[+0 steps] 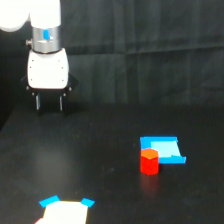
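Observation:
At the upper left hangs the white arm with my gripper (50, 102), its two dark fingers apart and nothing between them. An orange-red block (149, 163), possibly six-sided, stands at the right of the dark table. Behind it is a flat blue-edged piece (150, 139) with a pale middle, partly hidden by the block. Whether the block rests on that piece's near edge or just in front of it, I cannot tell. The gripper is well away from both, farther back and to the left.
A white shape (65, 213) with blue corners is cut off by the bottom edge at the left, a small reddish bit beside it. Dark table lies bare between it and the block. A black curtain (140, 55) closes off the back.

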